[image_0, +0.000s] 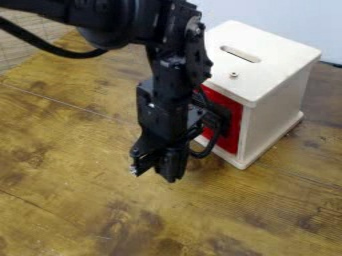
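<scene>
My black gripper (160, 158) points down low over the wooden table, left of and in front of a white wooden box (271, 104) with a slot in its top. It looks shut, with no object visible between its fingers. The box's red front panel (227, 136) is partly hidden behind the wrist and its cable.
Bare wooden tabletop (74, 195) lies free to the left and in front, and to the right of the box's lower edge. A pale surface fills the back right.
</scene>
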